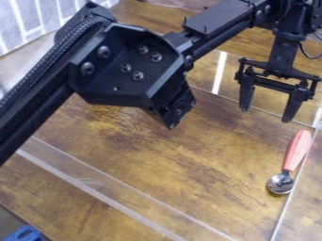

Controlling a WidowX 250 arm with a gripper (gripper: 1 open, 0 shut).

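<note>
My gripper (268, 105) hangs at the upper right over the wooden table (126, 184), its two black fingers spread open with nothing between them. Below it, toward the right edge, lies a spoon (295, 153) with a pink handle and a metal bowl pointing down toward the front. The large black arm crosses the upper left of the view and hides part of the table behind it.
A small blue object (22, 234) sits at the bottom left corner, partly out of view. Pale tape strips run across the table. The middle and lower left of the table are otherwise bare. A light railing or window shows at the top left.
</note>
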